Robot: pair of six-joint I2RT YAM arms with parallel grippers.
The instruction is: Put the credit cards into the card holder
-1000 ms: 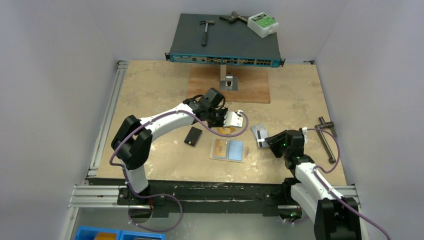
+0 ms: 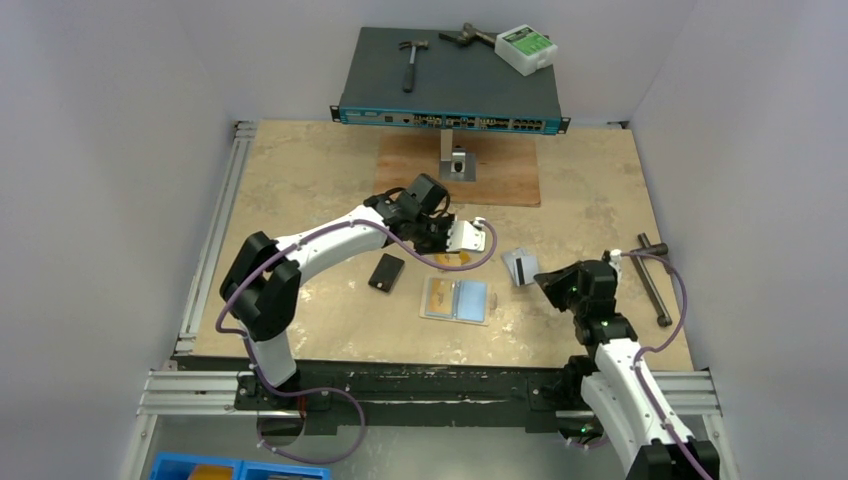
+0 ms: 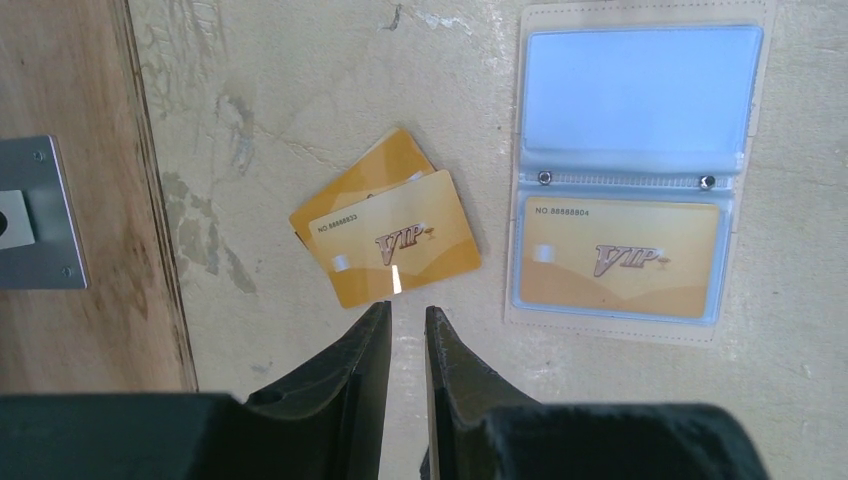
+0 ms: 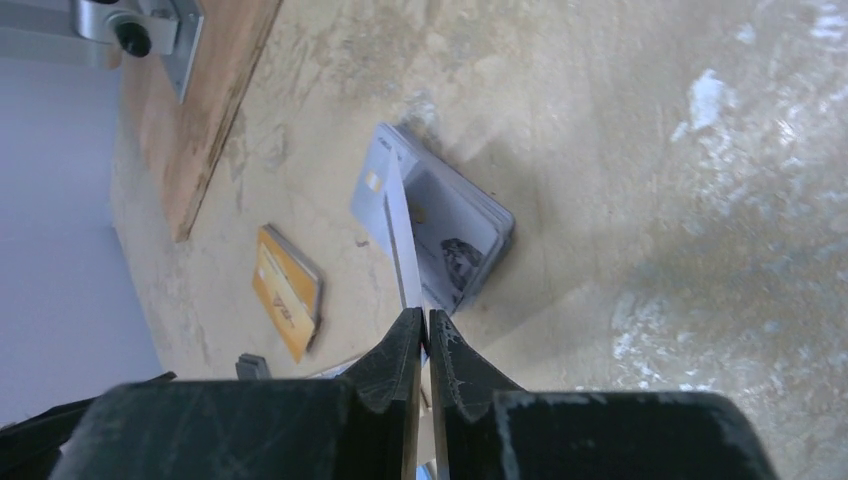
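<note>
My right gripper is shut on the edge of a pale card (image 4: 400,230), which stands nearly edge-on to the right wrist view. Behind it lies a stack of silver cards (image 4: 470,215) on the table. In the left wrist view, two overlapping gold VIP cards (image 3: 405,240) lie beyond my left gripper, whose narrowly parted fingertips have nothing between them. The open card holder (image 3: 640,90) rests to their right, its blue pocket looking empty and its lower pocket carrying a gold card (image 3: 615,285).
A black phone (image 2: 386,272) lies left of the holder. Hammer-like tools (image 2: 655,290) occupy the right edge. At the back, a metal bracket (image 2: 457,167) stands on a wooden board (image 2: 510,175) under a network switch (image 2: 455,80). The front right table has a long-handled metal tool on it, next to my right arm.
My right gripper has closed on the pale card and drawn back slightly to the right, lifting the card.
</note>
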